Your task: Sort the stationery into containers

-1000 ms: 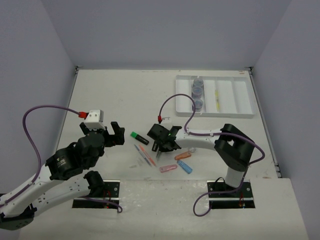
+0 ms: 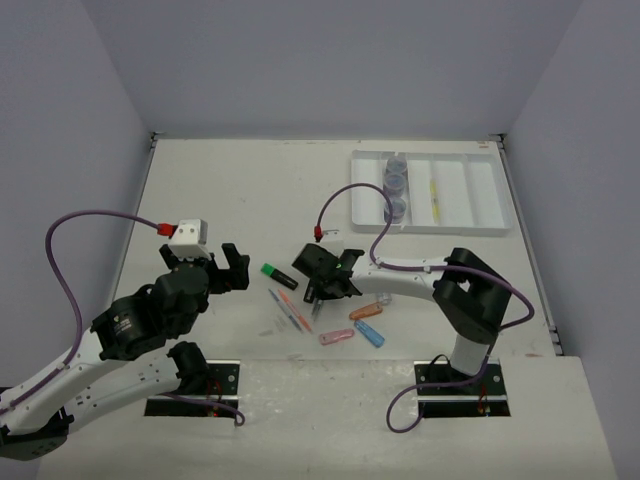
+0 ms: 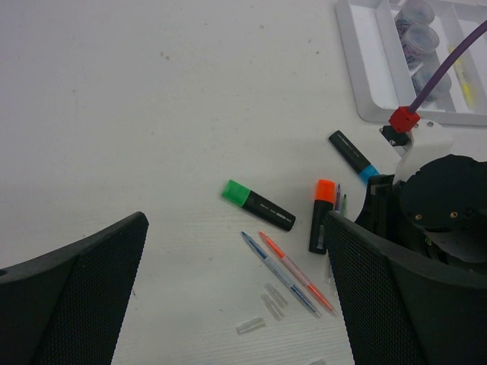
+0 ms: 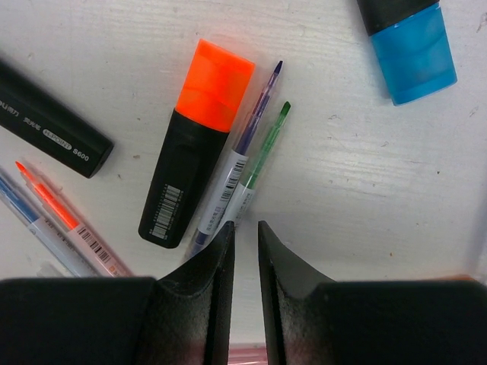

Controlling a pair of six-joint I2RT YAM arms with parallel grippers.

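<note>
My right gripper points down over the table, its fingers a narrow gap apart with bare table between them. Just beyond the left fingertip lie a green pen (image 4: 266,152) and a purple pen (image 4: 236,173), side by side, lower ends partly hidden. An orange-capped marker (image 4: 192,144) rests beside them. Farther left are a green-capped marker (image 3: 262,207), a blue pen (image 3: 280,272) and an orange pen (image 3: 297,274). A blue-capped marker (image 3: 351,156) lies nearer the white tray (image 3: 365,84). Wide open and empty, my left gripper hangs above the table's left side.
The tray's compartments hold clear round jars (image 2: 396,185) and a yellow pen (image 2: 435,202). Near the front edge are a pink item (image 2: 337,337), an orange item (image 2: 366,311) and a blue item (image 2: 370,333). The table's back left is clear.
The right arm has shifted very slightly over the pens. The left arm and the objects on the table look unmoved.
</note>
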